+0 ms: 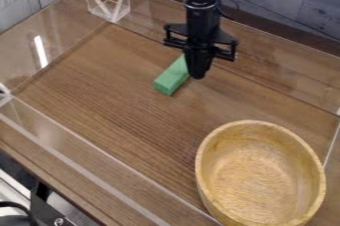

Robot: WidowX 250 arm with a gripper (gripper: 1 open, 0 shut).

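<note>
A green rectangular block lies flat on the wooden table, middle of the view. My black gripper is just to the right of its upper end, partly covering it. The gripper looks shut; nothing shows clearly between its fingers.
A large yellow bowl occupies the front right. A white wire-like stand is at the back left, and another white item sits at the left edge. The middle-left and right of the table are otherwise clear.
</note>
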